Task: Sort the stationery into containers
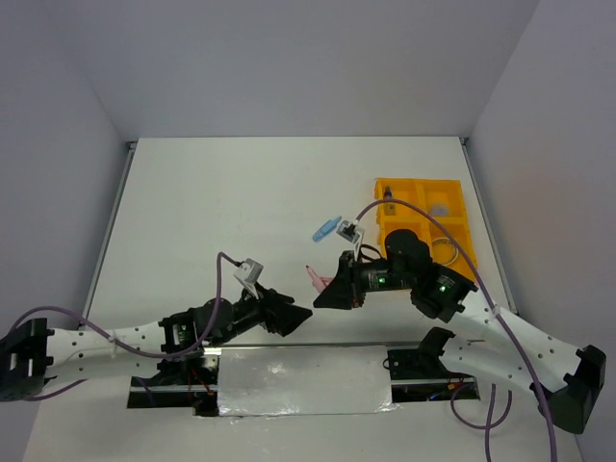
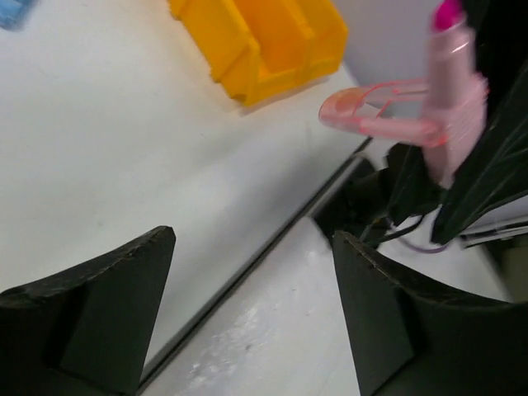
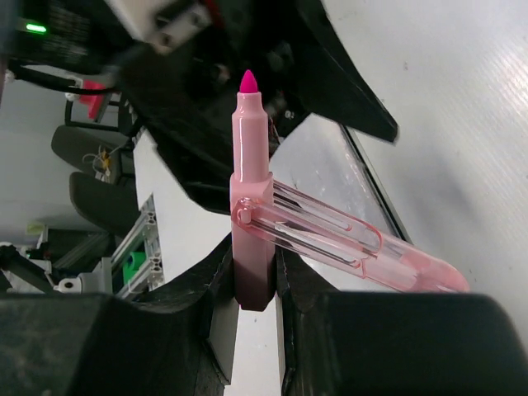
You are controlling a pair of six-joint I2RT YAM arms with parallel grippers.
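Observation:
My right gripper is shut on a pink marker [image 3: 252, 206], which stands tip up with a clear pink piece [image 3: 346, 247] angled off its side. My left gripper is open and empty, apart from the marker, below and left of it. A yellow compartment container [image 1: 438, 192] sits at the right of the table, holding dark and grey items and a ring. A blue item [image 1: 325, 229] lies on the table left of the container.
The table's left and back areas [image 1: 221, 192] are clear. A metal edge and strip [image 1: 303, 380] run along the front. Walls enclose the sides and back.

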